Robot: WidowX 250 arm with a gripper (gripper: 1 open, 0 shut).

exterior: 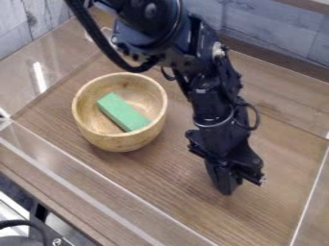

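The black robot arm reaches down from the top left to the middle right of the table, where its gripper [226,184] is low over the bare wood, shut, with nothing visible between its fingers. Left of the arm stands a round wooden bowl [96,131] holding a green block [125,112].
Bare wooden table [154,202] lies around the gripper and bowl, with free room at the front and right. A grey panelled wall [38,19] runs along the back left. A dark cable [29,225] shows at the lower left corner.
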